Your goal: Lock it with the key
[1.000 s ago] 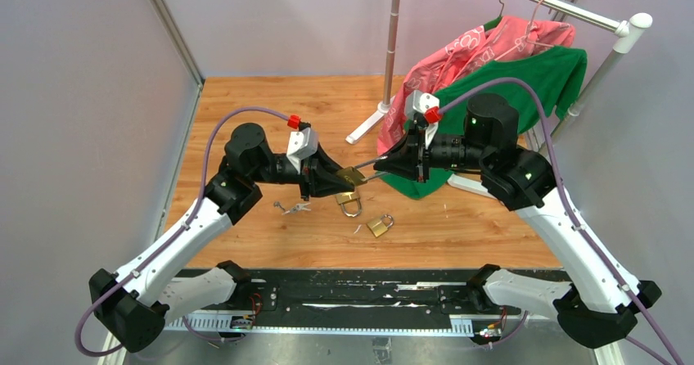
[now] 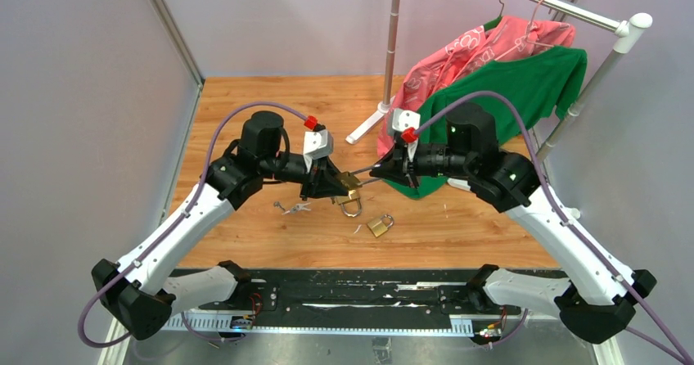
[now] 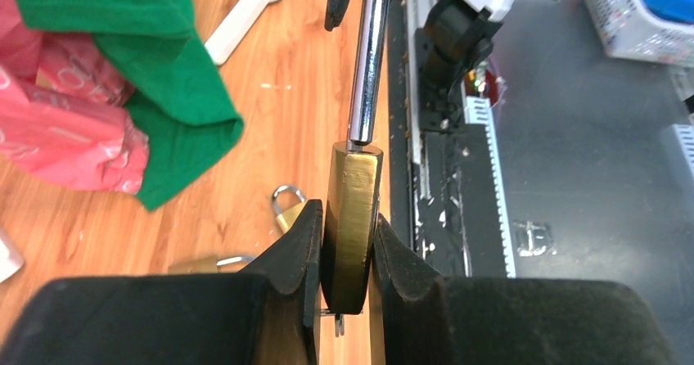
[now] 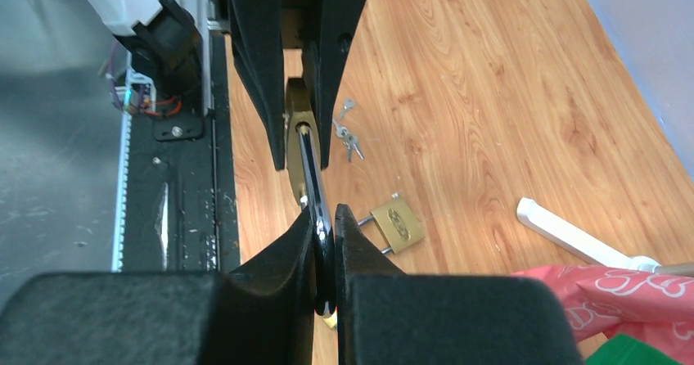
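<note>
A brass padlock [image 2: 349, 180] [image 3: 352, 226] is in the air between both grippers, its long steel shackle [image 3: 368, 70] [image 4: 312, 168] pointing toward my right gripper. My left gripper [image 2: 344, 187] has its fingers around the lock body; a small key-like metal piece shows below it in the left wrist view. My right gripper [image 2: 375, 171] is shut on the shackle. Loose keys [image 2: 296, 208] [image 4: 348, 140] lie on the wooden table [image 2: 254, 242].
More padlocks [image 2: 379, 226] [image 4: 397, 226] lie on the table below. A clothes rack [image 2: 622, 38] with pink [image 2: 442, 70] and green [image 2: 491, 87] garments fills the back right. The table's left part is fairly clear.
Both arms have shifted slightly: the left gripper's wrist is further right in the top view, and the right arm's wrist lower and further left. The padlock stays between them.
</note>
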